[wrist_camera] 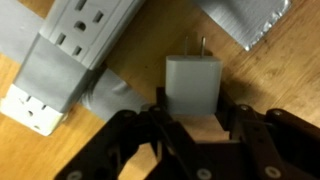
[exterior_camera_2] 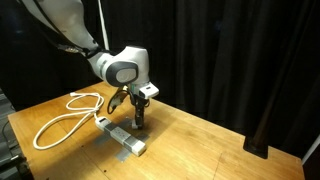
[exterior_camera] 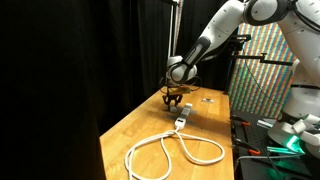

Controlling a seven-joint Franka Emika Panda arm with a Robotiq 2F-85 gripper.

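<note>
Between the fingers of my gripper is a small pale grey plug [wrist_camera: 193, 85], its two metal prongs pointing away from the gripper toward the wooden table. The fingers are shut on its sides. To the left in the wrist view lies a white power strip [wrist_camera: 85, 30] with rows of dark socket slots, apart from the plug. In exterior view 2 the gripper [exterior_camera_2: 138, 118] is low over the table, just behind the strip [exterior_camera_2: 122, 136]. The plug is hard to make out in the exterior views.
Grey tape [wrist_camera: 245, 15] lies on the table, with more of it around the strip. A white cord [exterior_camera: 130, 155] loops across the near table. The table's right side [exterior_camera_2: 230, 150] is clear in exterior view 2, and a black curtain [exterior_camera_2: 220, 60] hangs behind.
</note>
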